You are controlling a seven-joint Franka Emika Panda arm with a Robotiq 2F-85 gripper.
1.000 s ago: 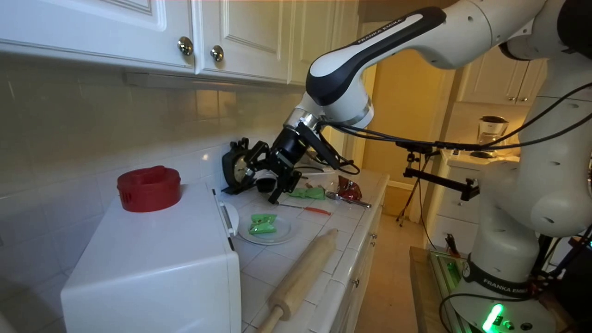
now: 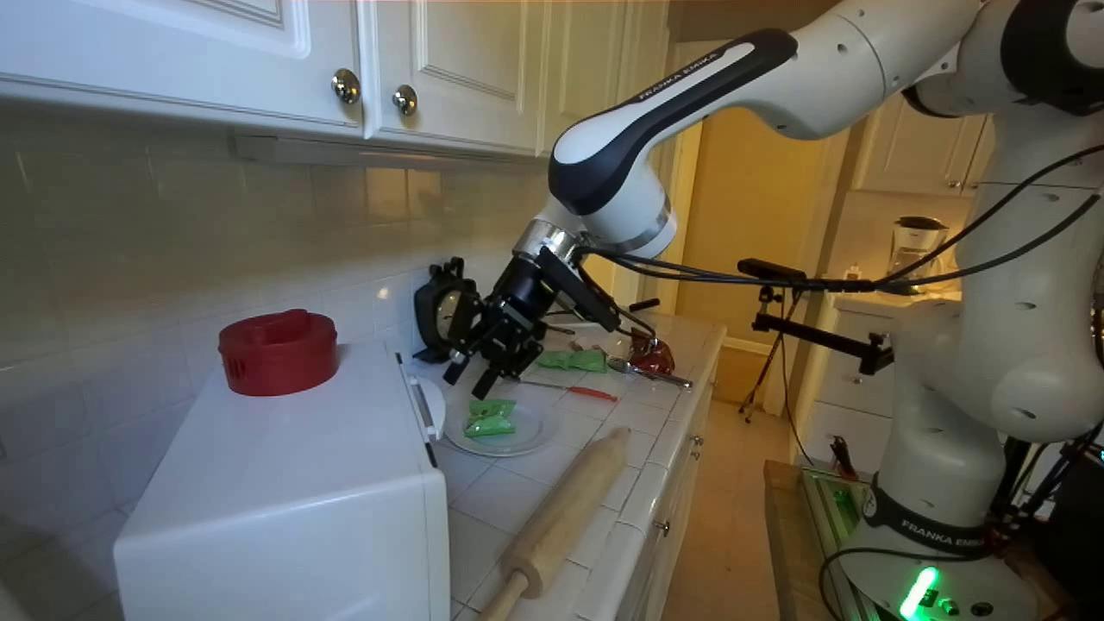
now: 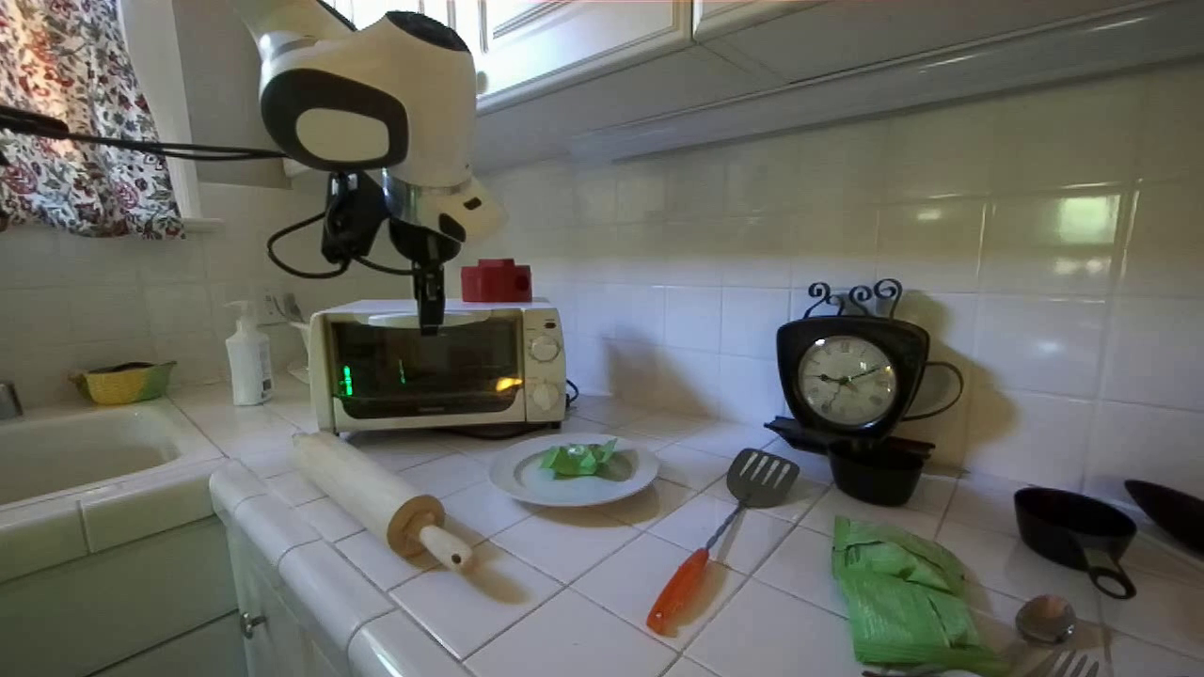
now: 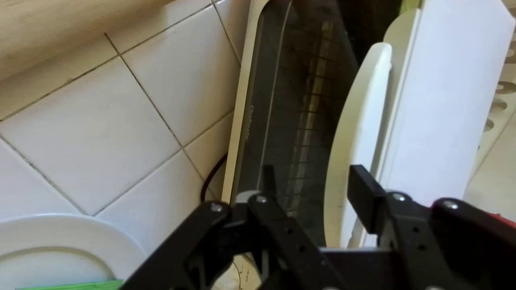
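In the wrist view my gripper is partly open, its two fingers apart and holding nothing. Beyond the fingertips are the toaster oven's dark glass door [image 4: 300, 96] and its pale handle [image 4: 365, 111], with the right finger overlapping the handle's lower part from this angle. Exterior view 1 has the gripper [image 2: 468, 379] in the air just in front of the white toaster oven [image 2: 300, 486], above the plate's far side. The oven door [image 3: 423, 361] is shut in exterior view 2. A green packet [image 3: 578, 457] lies on the white plate [image 3: 530, 483].
A red container [image 2: 277, 352] sits on the oven's top. The rolling pin [image 3: 361, 491] lies along the counter's edge. Further off are a spatula [image 3: 700, 564], a black clock [image 3: 852, 378], a second green packet [image 3: 909, 592] and a small black pan [image 3: 1072, 528].
My arm has moved toward the toaster oven, bringing the gripper closer to its front. The fingers are closer together than before. Plate, packets and rolling pin have stayed put.
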